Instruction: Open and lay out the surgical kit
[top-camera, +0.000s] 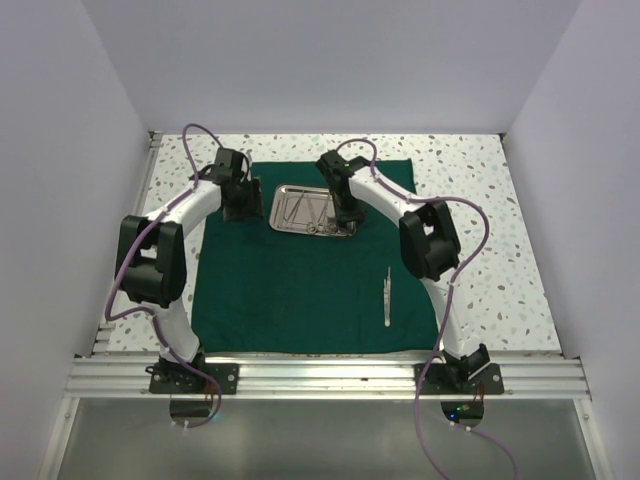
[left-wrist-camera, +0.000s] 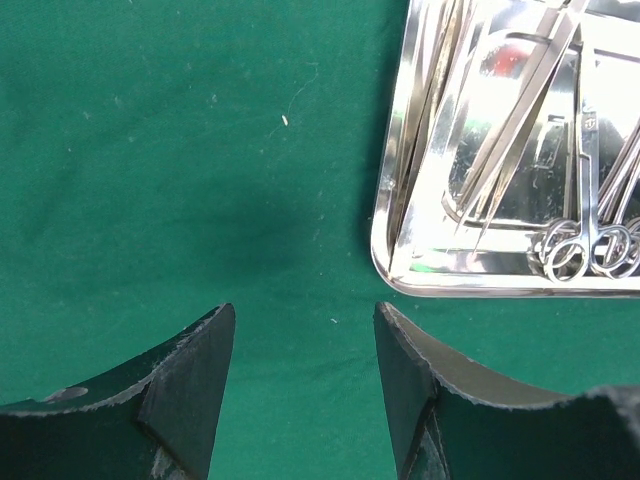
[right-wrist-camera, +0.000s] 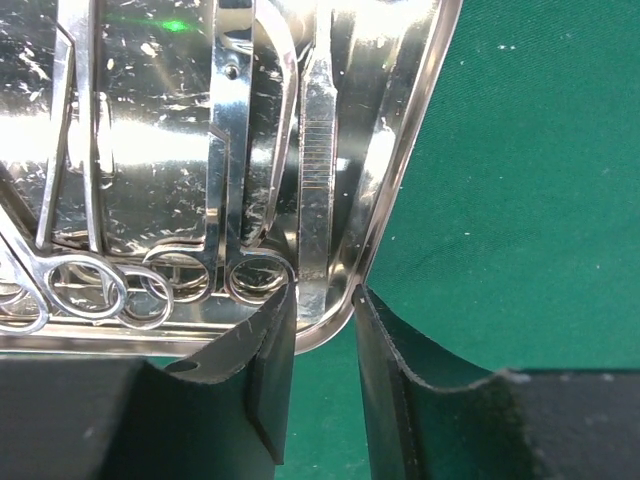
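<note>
The shiny metal tray (top-camera: 273, 222) lies on the green drape (top-camera: 290, 300), with several scissor-like instruments (right-wrist-camera: 229, 130) inside. In the right wrist view a flat ridged handle (right-wrist-camera: 316, 180) runs along the tray's right side, its lower end near the corner. My right gripper is over that corner, fingers part open on either side of the handle's end; whether they touch it I cannot tell. My left gripper stands open above bare drape, left of the tray, with nothing between its fingers.
Two slim instruments (top-camera: 387, 300) lie on the drape at the right front. Most of the drape's middle and front is clear. Speckled white table (top-camera: 480, 250) borders it, and the right arm reaches across from the right.
</note>
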